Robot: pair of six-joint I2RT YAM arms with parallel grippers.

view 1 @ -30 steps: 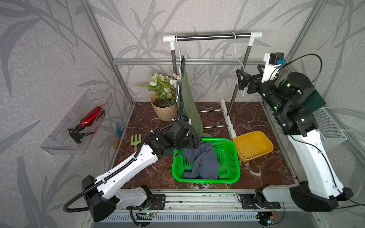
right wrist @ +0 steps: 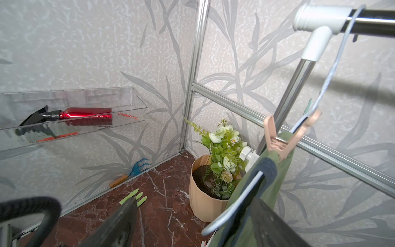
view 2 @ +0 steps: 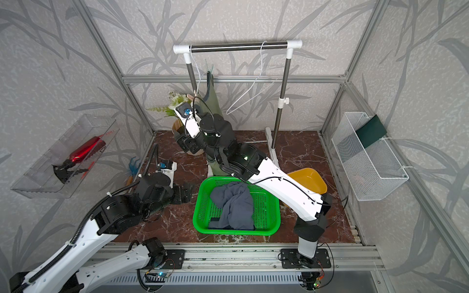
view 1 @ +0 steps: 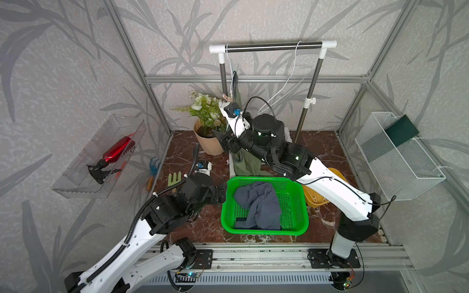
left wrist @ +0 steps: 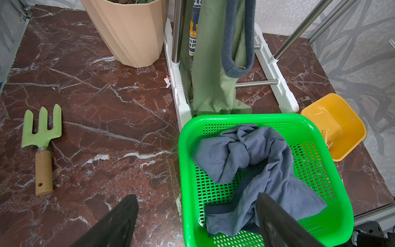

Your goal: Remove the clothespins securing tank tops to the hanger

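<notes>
In the right wrist view, a pinkish wooden clothespin [right wrist: 283,138] grips the green tank top [right wrist: 274,179] on a white hanger [right wrist: 240,199]. The hanger hangs from the rack's left end. My right gripper stands open, its fingers spread, with the garment's edge and the hanger's lower end showing near its right finger. The clothespin is beyond the fingertips, up and to the right. My left gripper is open and empty over the left side of the green basket [left wrist: 184,177]. Inside that basket lies a dark grey-blue garment [left wrist: 263,164].
A flowerpot [right wrist: 205,205] stands beside the rack's left post [right wrist: 288,94]. A yellow tray [left wrist: 349,119] holds small wooden pieces. An empty white hanger [view 2: 249,88] hangs to the right. A garden fork [left wrist: 43,135] lies left; the counter between fork and basket is clear.
My right arm has swung left from the empty hanger to the green tank top. The left gripper has drawn back left and down, away from the rack. The empty hanger has swung.
</notes>
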